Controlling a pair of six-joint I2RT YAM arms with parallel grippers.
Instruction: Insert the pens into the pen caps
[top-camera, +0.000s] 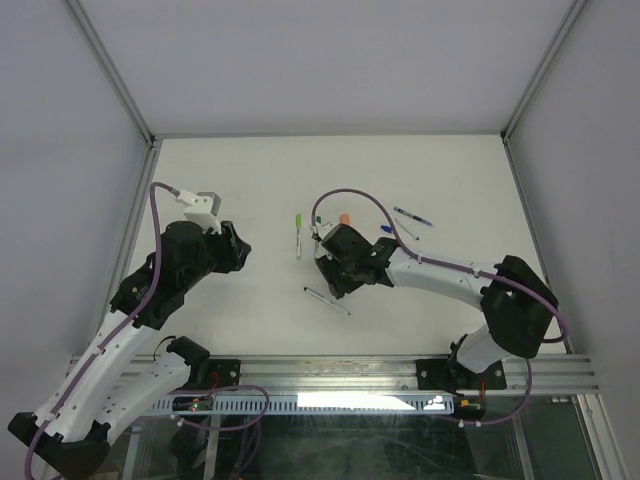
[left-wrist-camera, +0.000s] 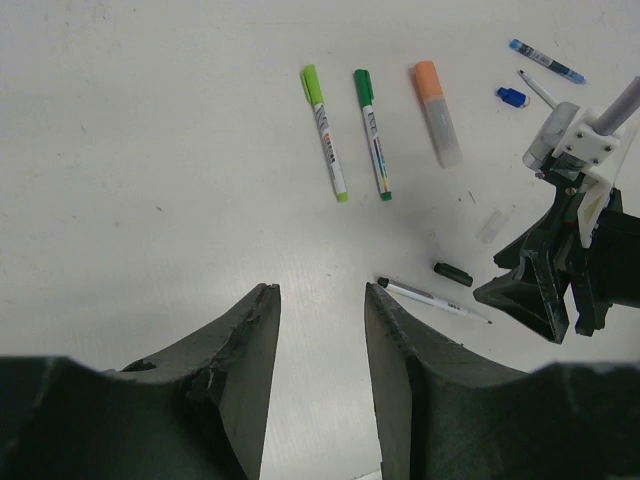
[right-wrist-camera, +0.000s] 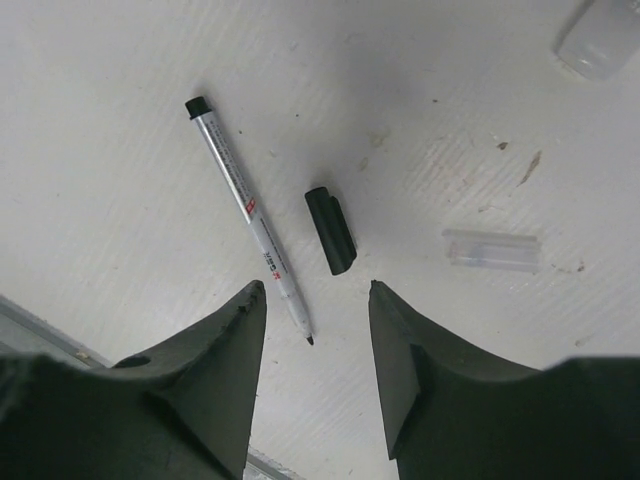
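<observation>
A white marker (right-wrist-camera: 245, 205) lies uncapped at its tip, beside a black cap (right-wrist-camera: 330, 230), under my right gripper, whose fingers are apart with nothing between them. A clear cap (right-wrist-camera: 492, 250) lies to the right. In the left wrist view are a light-green pen (left-wrist-camera: 327, 140), a green pen (left-wrist-camera: 373, 137), an orange-capped object (left-wrist-camera: 437, 112), a blue cap (left-wrist-camera: 512, 97), a thin white pen (left-wrist-camera: 538, 88) and a blue pen (left-wrist-camera: 547, 61). My left gripper hangs at the table's left, open and empty.
The white table (top-camera: 230, 310) has clear room at its left and back. Walls enclose it at back and sides, and a metal rail runs along the front edge. My right arm crosses the right part of the table.
</observation>
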